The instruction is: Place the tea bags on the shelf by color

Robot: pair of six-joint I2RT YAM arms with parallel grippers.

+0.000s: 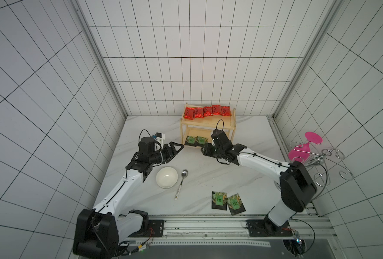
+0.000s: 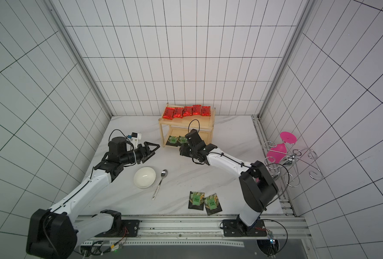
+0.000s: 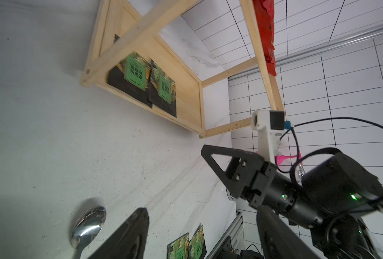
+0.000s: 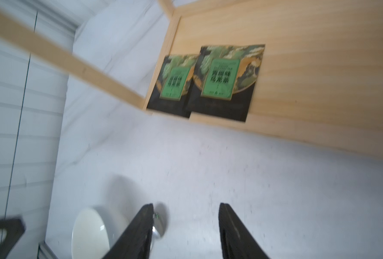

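Observation:
Several red tea bags lie along the top of a wooden shelf. On its lower level two green tea bags rest side by side at the left end. Two more green tea bags lie on the table's near edge. My right gripper is open and empty, in front of the lower level. My left gripper hangs open over the left part of the table, with nothing between its fingers.
A white bowl and a spoon lie front left. A metal rack with a pink object stands at the right. The middle of the table is mostly clear.

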